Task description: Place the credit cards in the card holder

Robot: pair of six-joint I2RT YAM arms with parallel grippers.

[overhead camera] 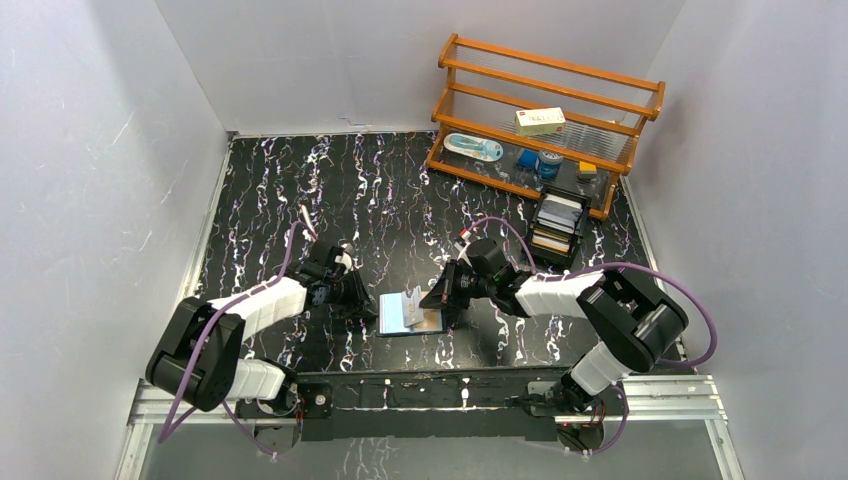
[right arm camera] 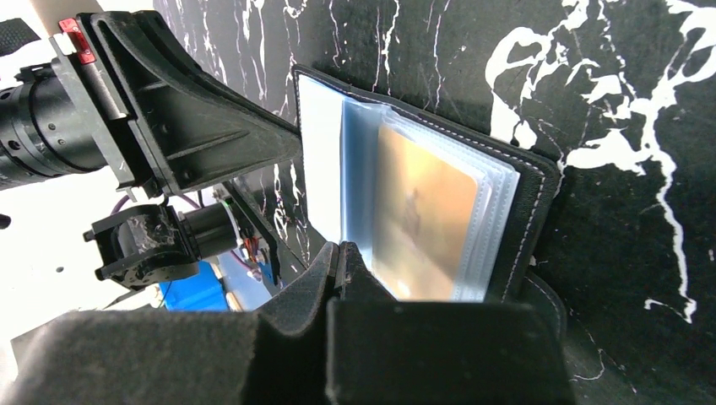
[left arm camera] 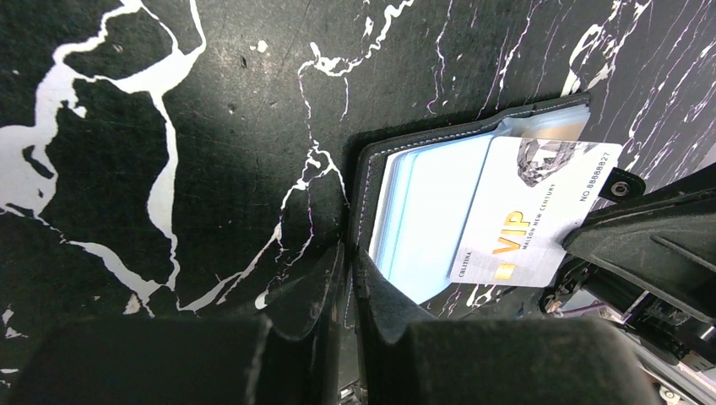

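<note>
The open black card holder (overhead camera: 392, 315), with clear sleeves, lies on the front of the marble surface between my grippers. A white VIP card (left arm camera: 519, 219) stands over its sleeves, beside my right gripper's tip in the left wrist view. My right gripper is shut at the middle of the holder; whether it touches the card is hard to tell. My left gripper is at the holder's left edge, its fingertips close together; whether anything is between them is unclear. An orange card (right arm camera: 422, 211) shows inside the right-hand sleeves.
A wooden rack (overhead camera: 550, 70) with boxes and small items stands at the back right. A black tray of cards (overhead camera: 557, 225) sits before it. The back left of the surface is clear.
</note>
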